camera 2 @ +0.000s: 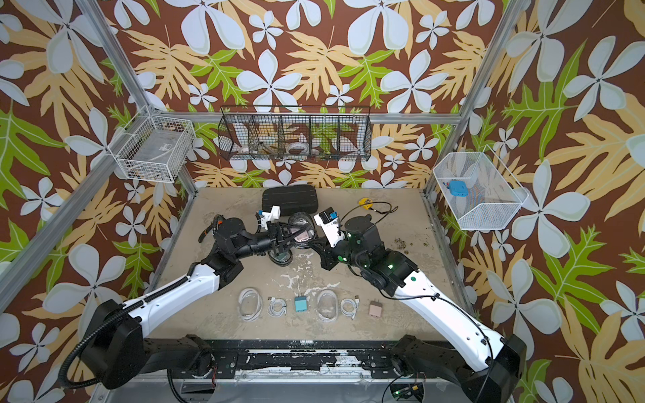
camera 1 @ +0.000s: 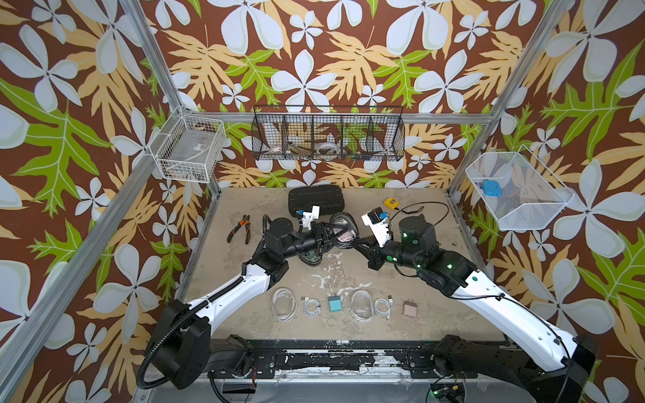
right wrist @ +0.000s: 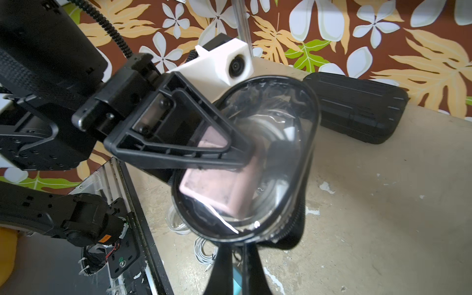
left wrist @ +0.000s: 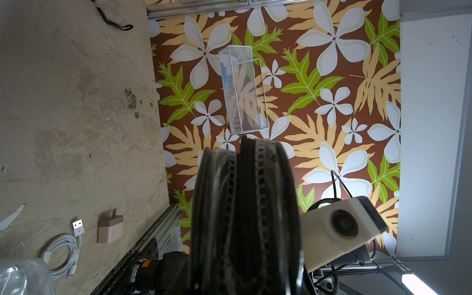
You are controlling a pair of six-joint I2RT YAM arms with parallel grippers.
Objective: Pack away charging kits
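Observation:
A clear-windowed black zip case with a pink charger and a coiled cable inside hangs above the table, my left gripper shut on it. One left finger crosses its near window. Seen edge-on in the left wrist view, the case shows two rows of zipper teeth with a dark strip between. My right gripper is shut at the case's lower rim; whether a zipper pull sits between its fingertips is not visible. A second round case lies below, partly hidden by the left arm.
Along the front lie two clear round pouches, two coiled cables, a teal charger and a pink charger. A black hard case stands behind. Pliers lie left; wire baskets hang around.

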